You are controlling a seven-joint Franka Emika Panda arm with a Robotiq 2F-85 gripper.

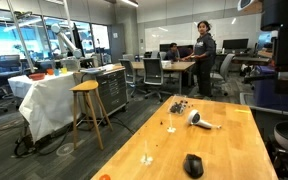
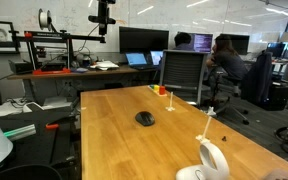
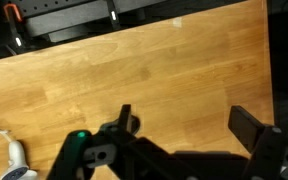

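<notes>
My gripper is open above the wooden table, its two black fingers wide apart in the wrist view and nothing between them. A black computer mouse lies near the table's front in exterior view 1. Beside the left finger in the wrist view, the mouse is partly covered by it. Farther along the table is a white handheld object with a rounded body. It shows at the left edge of the wrist view, and close to the camera in exterior view 2.
Thin white sticks on small bases stand on the table, one near and another farther back. A small red-orange item sits at the far end. Much of the tabletop is bare. A wooden stool stands off to the side.
</notes>
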